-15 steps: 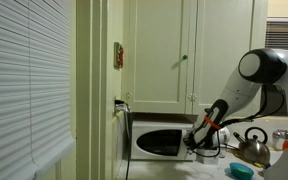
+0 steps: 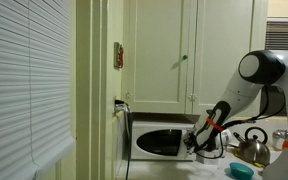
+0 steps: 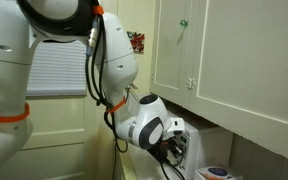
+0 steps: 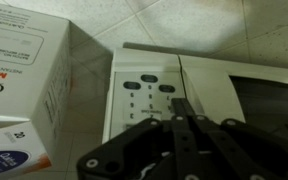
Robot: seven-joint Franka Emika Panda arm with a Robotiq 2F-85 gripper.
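A white microwave (image 2: 160, 141) with a dark door window stands on the counter under the cabinets. My gripper (image 2: 190, 145) is at its right-hand end, by the control panel. In the wrist view, the microwave's keypad (image 4: 147, 95) shows dark buttons on a pale panel, and the gripper reaches over the panel's right side near the door seam. The fingers are together, with nothing visible between them. Whether the fingertips touch the panel cannot be told. From the second exterior view, the gripper (image 3: 171, 154) is against the microwave front, partly hidden by its own body.
Boxes, including a white carton (image 4: 22, 65), stand close beside the keypad. To the right on the counter are a kettle (image 2: 251, 147) and a teal bowl (image 2: 241, 171). White cabinets (image 2: 159, 60) hang above the microwave.
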